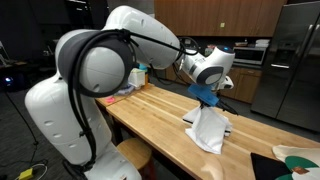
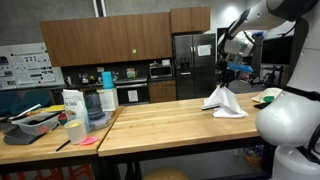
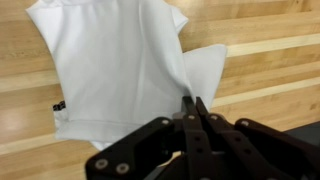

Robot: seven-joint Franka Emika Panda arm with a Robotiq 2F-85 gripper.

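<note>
A white cloth [image 1: 208,132] lies partly on the wooden table, with one part raised to a peak beneath my gripper [image 1: 206,101]. My gripper is shut on the white cloth [image 3: 115,65] in the wrist view, where a ridge of fabric runs up to the fingertips. The rest of it spreads out flat and creased on the tabletop. From the side, the cloth [image 2: 222,100] also slopes up to the gripper [image 2: 221,86]. The fingertips are small and dark there, so the exact hold is hard to make out.
A black item [image 1: 267,168] and a white and green tray [image 1: 297,153] sit at the table's right end. Bare wooden tabletop [image 1: 150,105] stretches to the left of the cloth. Several containers and a blue-and-white jar [image 2: 107,93] stand at the far end.
</note>
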